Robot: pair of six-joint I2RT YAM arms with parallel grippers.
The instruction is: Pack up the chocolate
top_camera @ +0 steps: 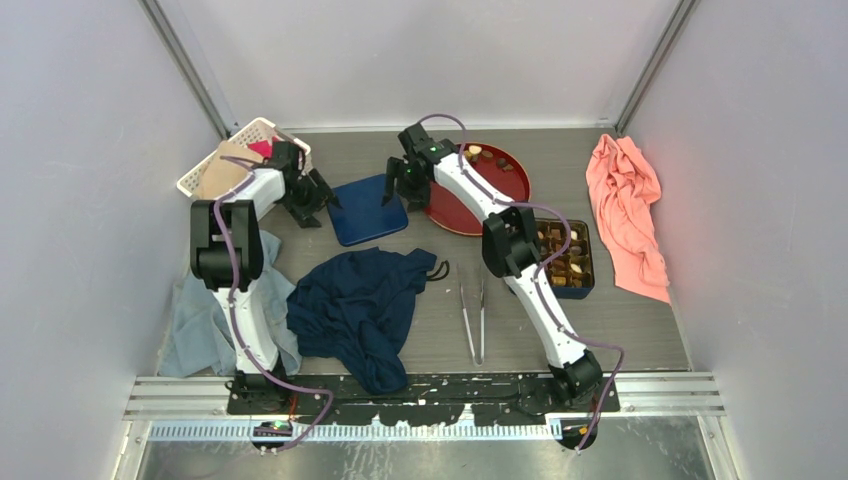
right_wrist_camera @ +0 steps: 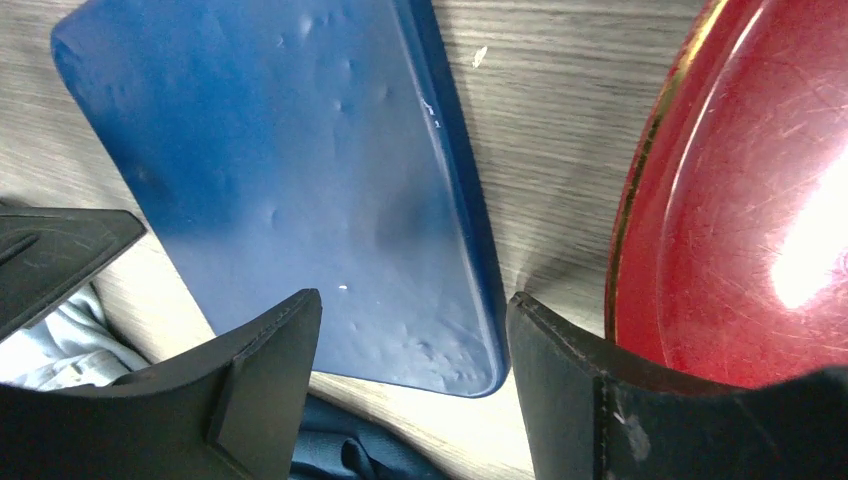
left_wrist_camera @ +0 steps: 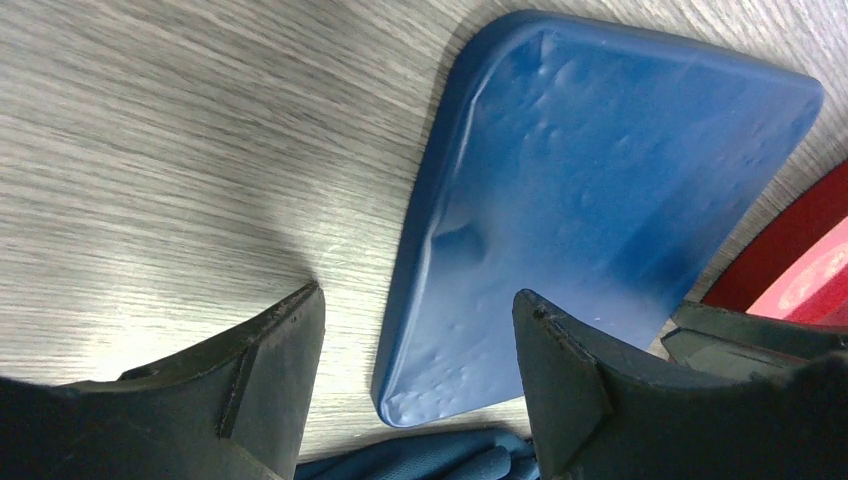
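Observation:
A blue square lid [top_camera: 362,210] lies flat between my two grippers. My left gripper [top_camera: 320,208] stands open at its left edge; in the left wrist view the lid's left edge is between its fingers. My right gripper [top_camera: 402,192] is over the lid's right edge beside the red round plate [top_camera: 480,210], fingers apart, only the lid's edge and table beneath. Small chocolates [top_camera: 475,152] sit on the plate's back part. A tray of chocolates in compartments [top_camera: 568,270] stands at the right, partly hidden by the right arm.
A white basket [top_camera: 195,178] with cardboard and red items is at back left. Navy cloth [top_camera: 355,310], light blue cloth [top_camera: 190,330] and salmon cloth [top_camera: 625,210] lie around. Metal tongs [top_camera: 482,330] lie at the front. Bare table shows behind the lid.

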